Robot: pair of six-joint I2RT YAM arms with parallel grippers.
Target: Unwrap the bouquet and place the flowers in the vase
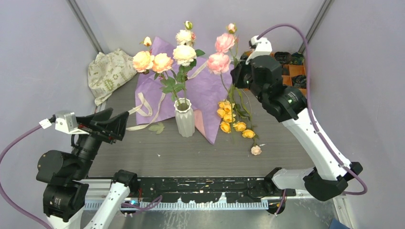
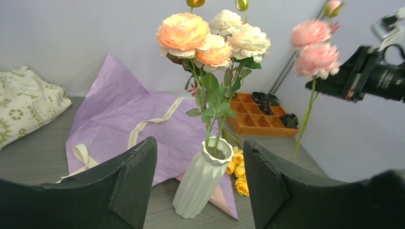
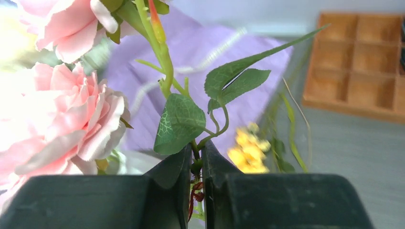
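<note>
The ribbed white vase (image 1: pixel 185 119) stands upright at mid-table, holding peach roses (image 1: pixel 162 62) and cream roses (image 1: pixel 184 55). To its right, up in the air, is a pink rose stem (image 2: pixel 305 117) with two large pink blooms (image 1: pixel 218 63) and a bud. My right gripper is shut on that stem, just below green leaves (image 3: pixel 179 125). Yellow roses (image 1: pixel 227 114) and a small pale rose (image 1: pixel 256 150) lie on the table right of the vase. My left gripper (image 1: pixel 119 128) hangs open at the left, apart from the vase and with nothing between its fingers.
Purple wrapping paper (image 1: pixel 153 98) with cream ribbon (image 1: pixel 152 112) lies behind the vase. A patterned cloth bag (image 1: pixel 111 74) sits at the back left, a wooden compartment box (image 2: pixel 258 117) at the back right. The front of the table is clear.
</note>
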